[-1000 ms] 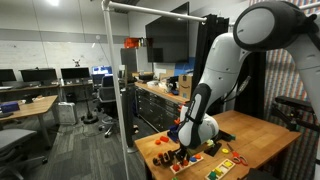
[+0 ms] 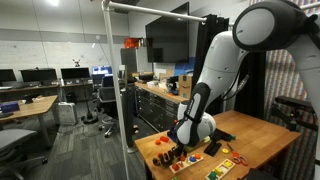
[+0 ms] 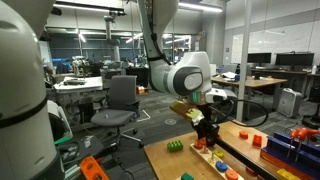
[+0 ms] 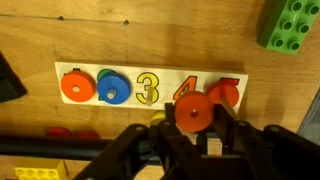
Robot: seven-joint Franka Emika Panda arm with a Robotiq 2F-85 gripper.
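Note:
An orange-red disc (image 4: 194,111) sits between the fingers of my gripper, which is shut on it. Behind it in the wrist view lies a pale number board (image 4: 178,80) with printed digits, the 3 and 4 readable. At the board's left end are an orange disc (image 4: 77,86) and a blue disc (image 4: 113,88). Another red disc (image 4: 227,93) shows at its right end. The held disc covers part of the board near the 4. In exterior view 2 the gripper (image 3: 209,142) is low over the table by the board.
Green building bricks (image 4: 290,25) lie beyond the board's right end. A yellow brick (image 4: 40,169) lies at the wrist view's lower left, with a dark bar (image 4: 50,147) just above it. The wooden table (image 2: 260,132) has wide bare room on the right.
In exterior view 1 the gripper has risen slightly, still low near the board. The surrounding things look unmoved.

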